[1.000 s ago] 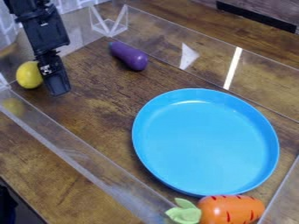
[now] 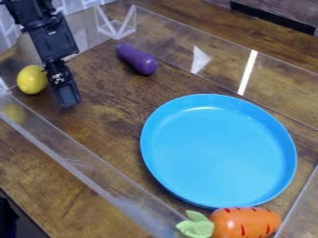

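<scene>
The black gripper (image 2: 62, 88) reaches down from the top left to the wooden surface, just right of a yellow lemon-like object (image 2: 32, 78). Its tips are low and dark, with nothing visible held between them; it looks shut. A purple eggplant (image 2: 136, 59) lies to its right, toward the back.
A large blue plate (image 2: 218, 149) fills the right middle. A toy carrot (image 2: 245, 223) lies at the front right. Clear walls (image 2: 106, 181) border the area. The wooden surface between gripper and plate is clear.
The gripper has shifted only slightly beside the yellow object. The other things have stayed in place.
</scene>
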